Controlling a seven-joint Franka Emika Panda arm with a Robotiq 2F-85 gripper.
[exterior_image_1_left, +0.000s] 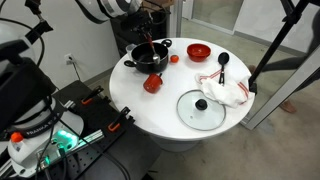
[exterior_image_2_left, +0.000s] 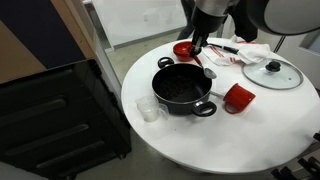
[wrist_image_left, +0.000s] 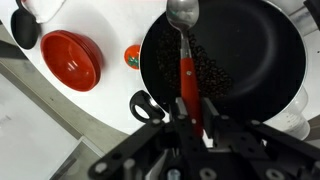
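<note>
My gripper is shut on the red handle (wrist_image_left: 188, 82) of a metal spoon, which points away from the fingers. Beneath it in the wrist view lies a black pot (wrist_image_left: 250, 60) with dark beans (wrist_image_left: 205, 72) on its bottom. In exterior view 2 the spoon's bowl (exterior_image_2_left: 209, 73) hangs by the pot's far right rim, and whether it touches is unclear. A red mug (exterior_image_2_left: 238, 97) appears tipped onto its side on the white table, right of the pot (exterior_image_2_left: 180, 88).
A clear glass cup (exterior_image_2_left: 150, 108) stands close beside the pot. Farther off are a red bowl (exterior_image_1_left: 199, 52), a tomato (exterior_image_1_left: 174, 58), a cloth (exterior_image_1_left: 225, 90) with a black ladle, and a glass lid (exterior_image_1_left: 201, 110). The table's near part is bare.
</note>
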